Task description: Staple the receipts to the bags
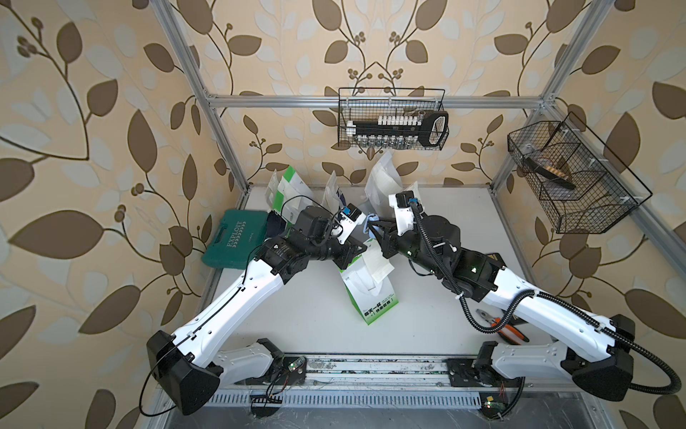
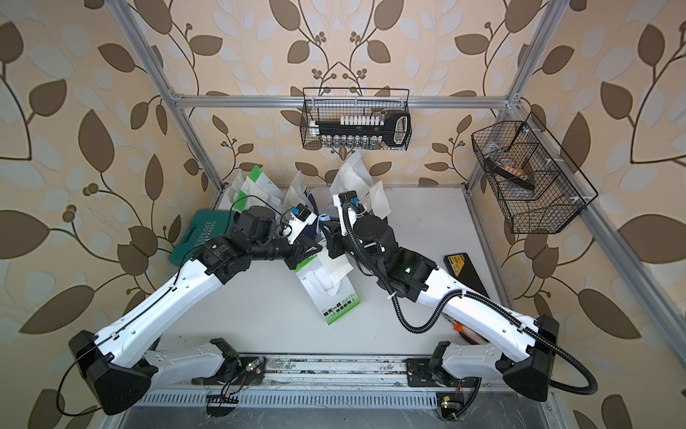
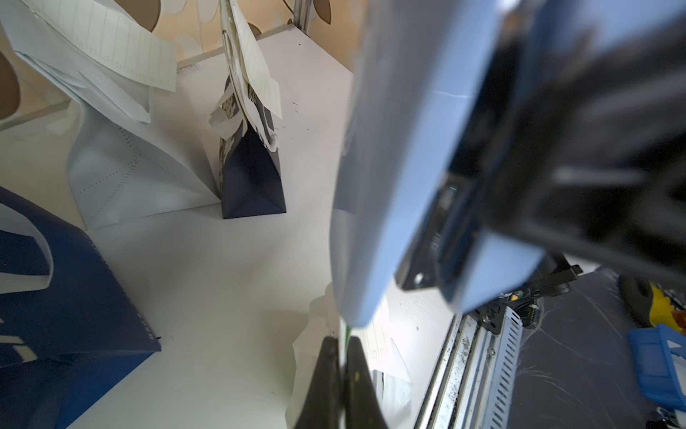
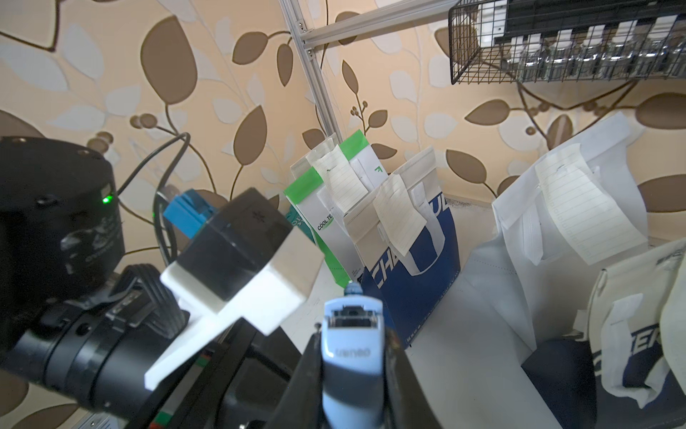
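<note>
My left gripper is shut on the thin top edge of a white-and-green paper bag [image 1: 376,304], which hangs tilted below it. A pale receipt [image 1: 376,259] lies against that bag's upper part. My right gripper [image 1: 380,232] is shut on a light-blue stapler [image 4: 352,357], seen end-on between its fingers in the right wrist view. Large and blurred in the left wrist view, the stapler [image 3: 393,178] is just above my left fingertips, its tip overlapping the bag's top edge. Contact there cannot be told, and the receipt's fastening is hidden.
Several bags with receipts stand at the back, among them a dark blue one [image 4: 428,275] and a white one [image 4: 528,228]. A green case [image 1: 234,238] lies at left, orange-handled pliers [image 1: 511,330] at right. The front table is mostly clear.
</note>
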